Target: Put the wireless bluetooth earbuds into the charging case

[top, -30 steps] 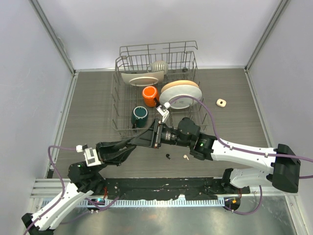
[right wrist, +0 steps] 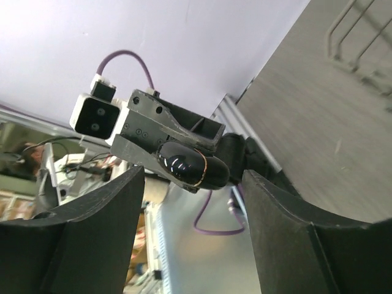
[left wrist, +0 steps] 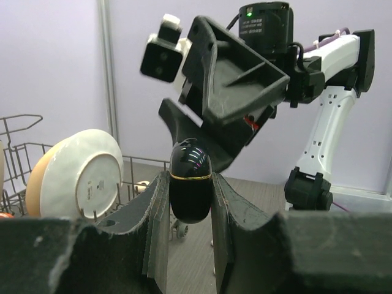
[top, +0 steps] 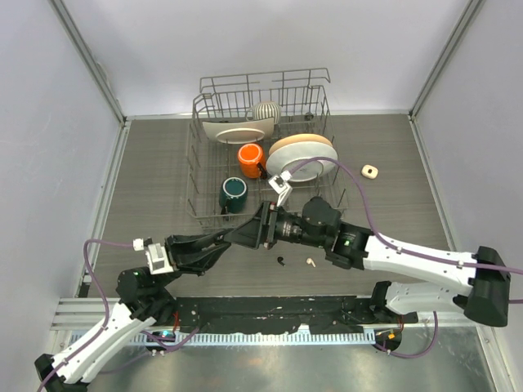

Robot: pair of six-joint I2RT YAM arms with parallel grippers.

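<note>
A glossy black charging case [left wrist: 191,196] with a gold seam is held upright between the fingertips of my left gripper. In the right wrist view that case [right wrist: 187,160] lies across the middle, just beyond my open right gripper, whose fingers have nothing between them. From above, the two grippers nearly meet below the dish rack, hiding the case. A small black earbud [top: 280,260] and a pale earbud [top: 310,262] lie on the table. A small cream square object [top: 369,171] sits at the right.
A wire dish rack [top: 196,163] with plates [top: 294,163], an orange mug [top: 251,161] and a dark green mug [top: 234,194] fills the back middle. The table is clear to the left of the rack. Walls bound both sides.
My right gripper has shifted slightly to the right, away from the left one. The left arm has moved very slightly to the right.
</note>
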